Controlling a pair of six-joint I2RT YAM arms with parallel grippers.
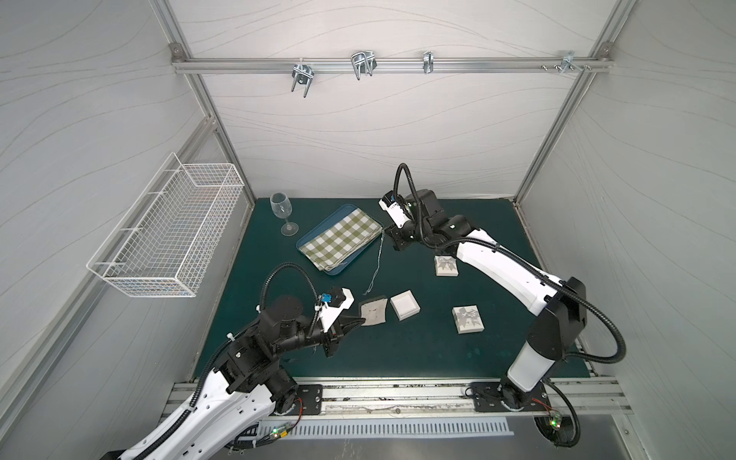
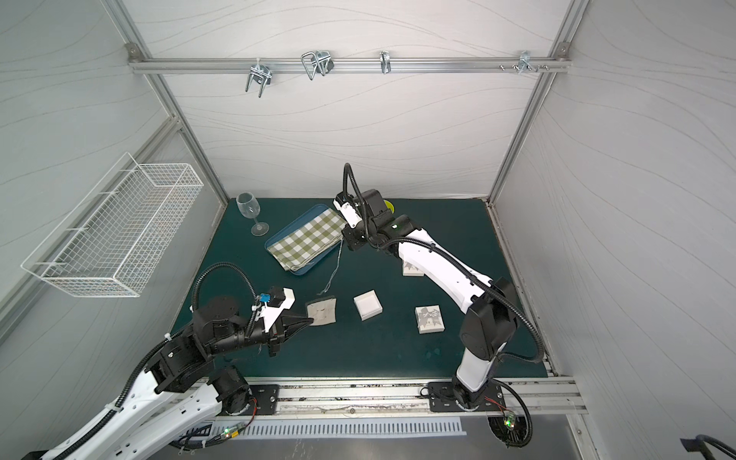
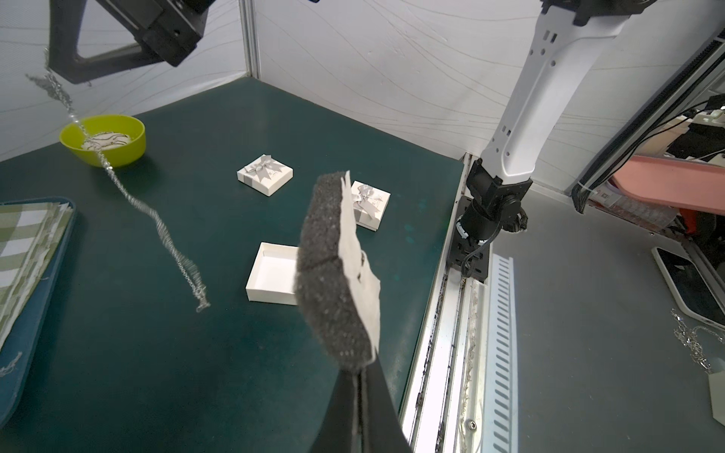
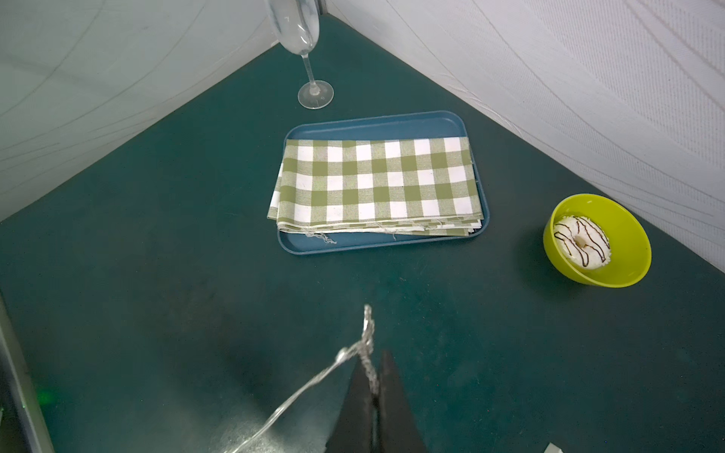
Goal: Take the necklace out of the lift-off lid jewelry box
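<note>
A silver chain necklace (image 1: pixel 375 264) hangs from my right gripper, which is shut on it and raised near the blue tray. In the left wrist view the necklace (image 3: pixel 155 215) dangles clear of everything. My left gripper is shut on a beige insert (image 1: pixel 373 311), a card or pad with a dark foam side, held upright in that view. The open white box base (image 1: pixel 404 305) sits on the table beside the insert. A white lid with a silver bow (image 1: pixel 467 319) lies to its right.
Another bowed box (image 3: pixel 264 176) stands farther back. A blue tray (image 4: pixel 478 226) holds a checked cloth, with a wine glass (image 1: pixel 280 207) at back left and a yellow bowl with a donut (image 4: pixel 627 264) nearby. A wire basket (image 1: pixel 176 230) hangs at left.
</note>
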